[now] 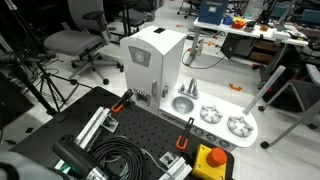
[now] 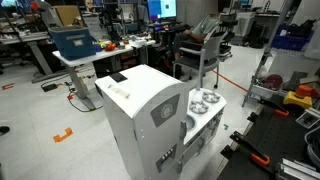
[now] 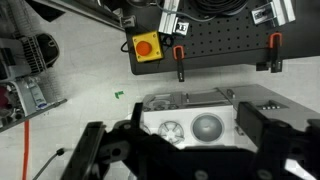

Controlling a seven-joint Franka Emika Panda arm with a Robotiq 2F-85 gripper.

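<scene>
A white toy kitchen stands beyond the black table edge, with a tall cabinet (image 1: pixel 153 62) at its left end. Its low counter holds a grey sink (image 1: pixel 183 104) with a tap and two round burners (image 1: pixel 240 126). From the other side, the cabinet (image 2: pixel 150 115) hides part of the counter. In the wrist view, the gripper hovers above the counter, its dark fingers (image 3: pixel 122 146) spread wide on either side. Between them the sink (image 3: pixel 207 127) and a burner (image 3: pixel 171 131) show below, and nothing is held.
On the perforated black table (image 3: pixel 232 45) are a yellow box with a red button (image 3: pixel 145 46), coiled black cable (image 1: pixel 118 158) and orange-handled clamps (image 3: pixel 180 55) along the edge. Chairs (image 1: pixel 85 35) and desks stand farther off. White floor (image 2: pixel 65 125) with a small orange object on it lies left of the cabinet.
</scene>
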